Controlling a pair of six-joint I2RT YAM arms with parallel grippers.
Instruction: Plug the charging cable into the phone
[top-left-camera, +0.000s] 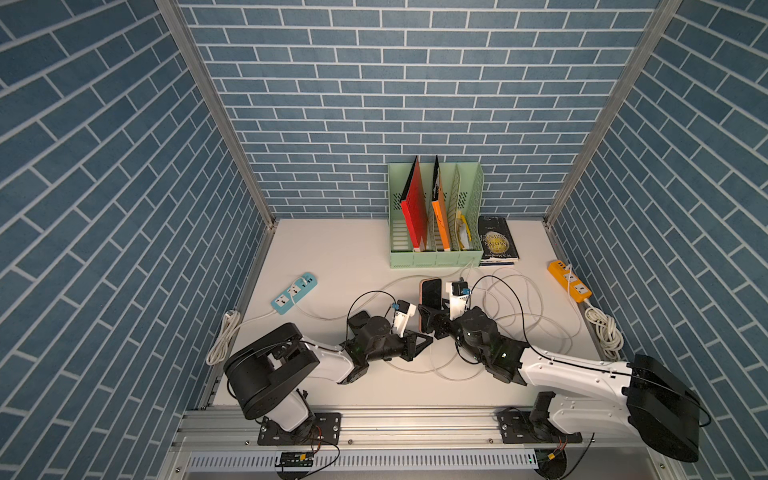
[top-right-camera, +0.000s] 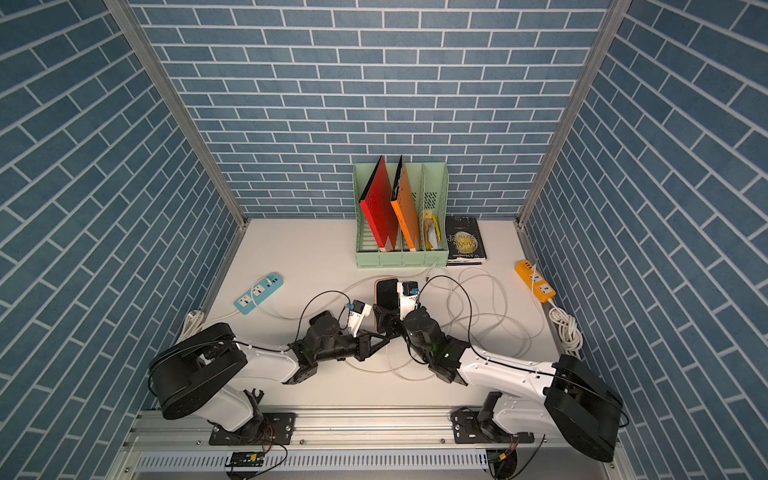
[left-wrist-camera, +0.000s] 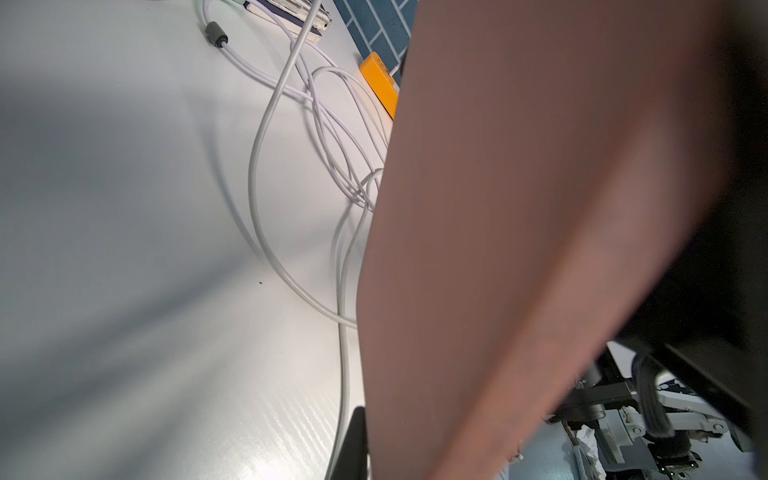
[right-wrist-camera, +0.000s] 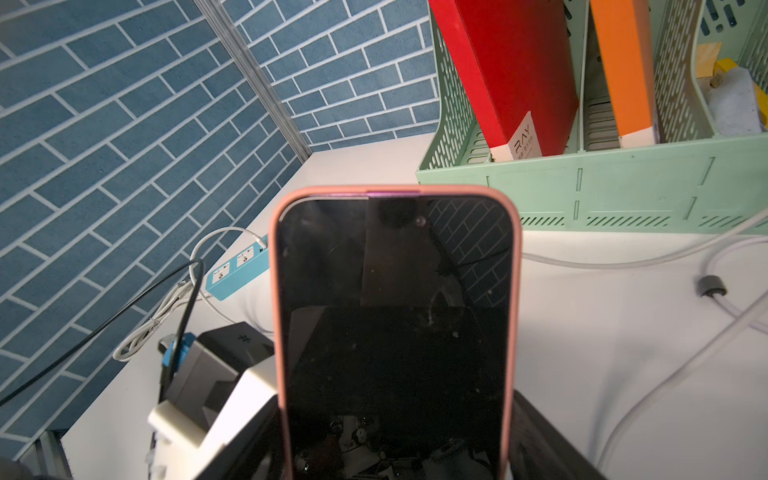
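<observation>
The phone (right-wrist-camera: 400, 336), black-screened with a pink case, stands upright between the fingers of my right gripper (top-left-camera: 438, 323), which press its two long edges. Its pink back (left-wrist-camera: 512, 240) fills much of the left wrist view. My left gripper (top-left-camera: 429, 340) is shut just left of and in front of the phone's lower end; in its wrist view only a dark fingertip (left-wrist-camera: 353, 448) shows, the rest hidden behind the phone. A white cable (left-wrist-camera: 344, 376) runs down towards that fingertip. Whether a plug sits between the left fingers or at the phone's port is hidden.
Loops of white cable (left-wrist-camera: 320, 144) lie on the table to the right. Behind stands a green file rack (top-left-camera: 432, 259) with a black book (top-left-camera: 497, 238) beside it. A blue power strip (top-left-camera: 293, 293) lies left, an orange one (top-left-camera: 569, 280) right.
</observation>
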